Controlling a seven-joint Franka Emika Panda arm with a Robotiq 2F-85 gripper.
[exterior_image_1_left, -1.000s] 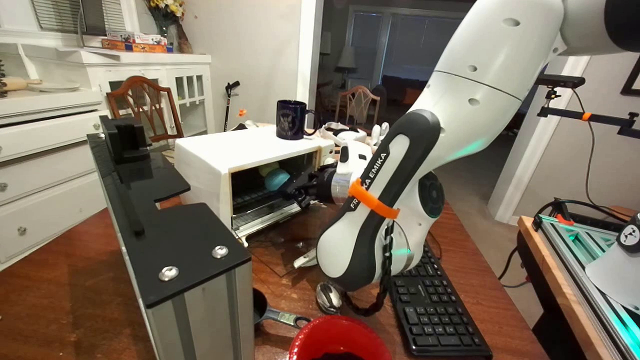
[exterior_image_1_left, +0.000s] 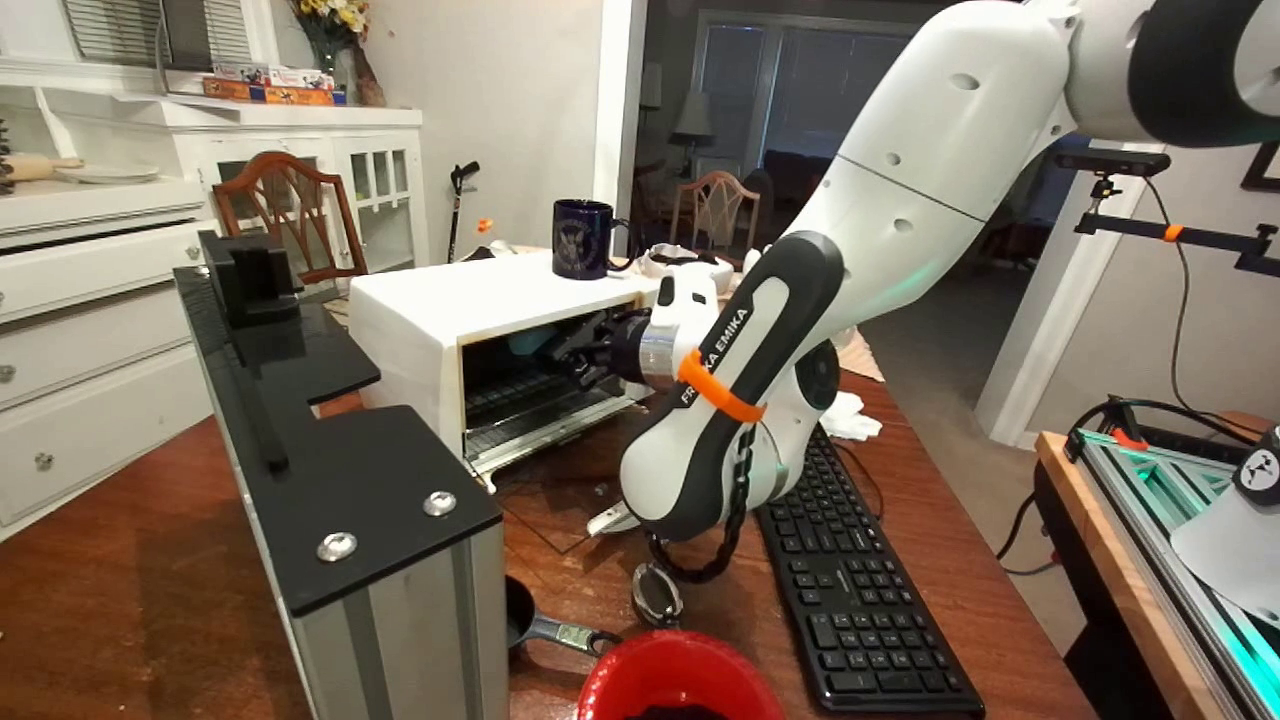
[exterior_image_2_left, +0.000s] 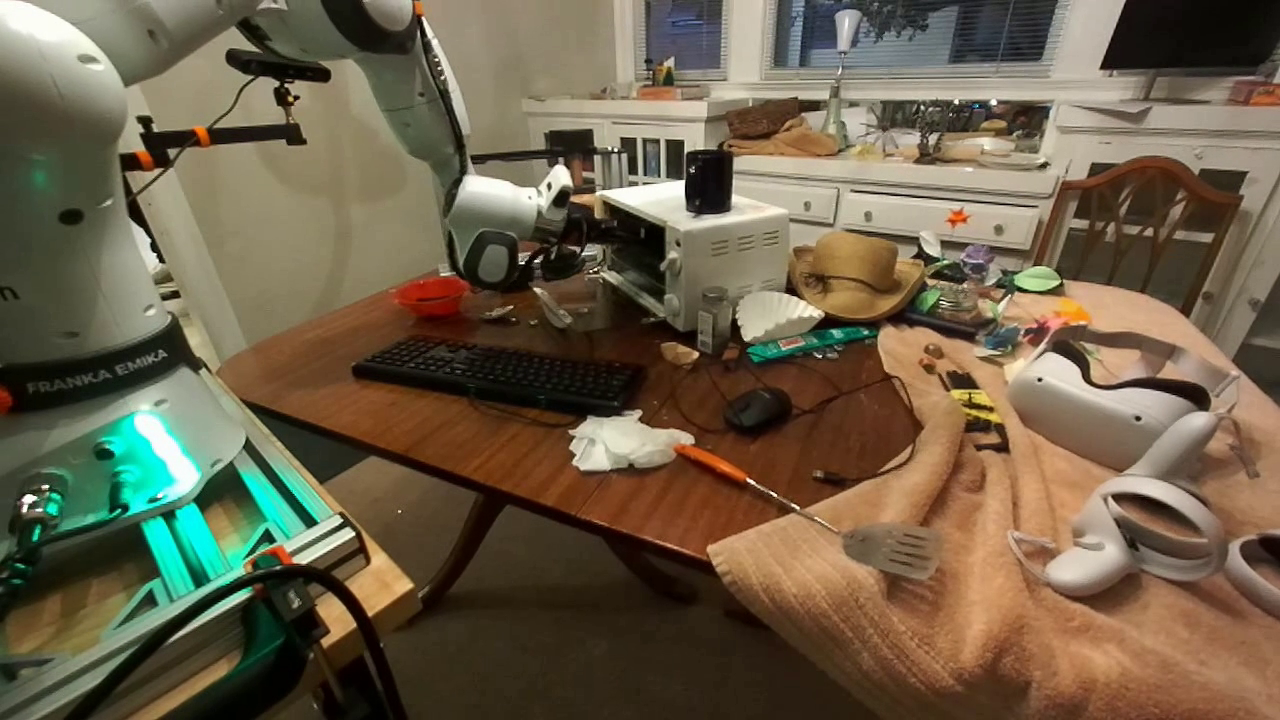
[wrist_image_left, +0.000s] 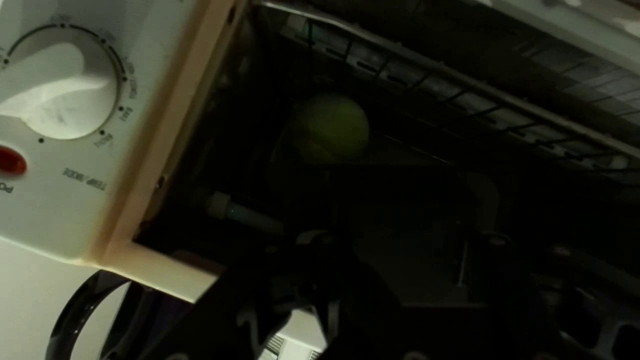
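Observation:
The white toaster oven (exterior_image_1_left: 414, 300) stands with its door down and a wire rack inside. My gripper (exterior_image_1_left: 561, 355) reaches into the opening, shut on a blue rounded object (exterior_image_1_left: 525, 343) that is only partly visible and dim inside. In the wrist view a yellow-green ball (wrist_image_left: 333, 128) rests in the oven, ahead of the fingers. The gripper and what it holds are too dark there to make out clearly. From the second exterior side, the oven's side wall (exterior_image_2_left: 734, 270) hides the fingertips.
A dark mug (exterior_image_1_left: 582, 238) stands on the oven's top. The oven's knob panel (wrist_image_left: 66, 180) and frame border the opening closely. A keyboard (exterior_image_1_left: 846, 576), a red bowl (exterior_image_1_left: 684, 672) and a spoon (exterior_image_1_left: 656, 593) lie on the table in front.
My gripper has moved left and deeper into the oven, carrying the blue object inward. The yellow-green ball seen behind it earlier in the first exterior view no longer shows clearly there.

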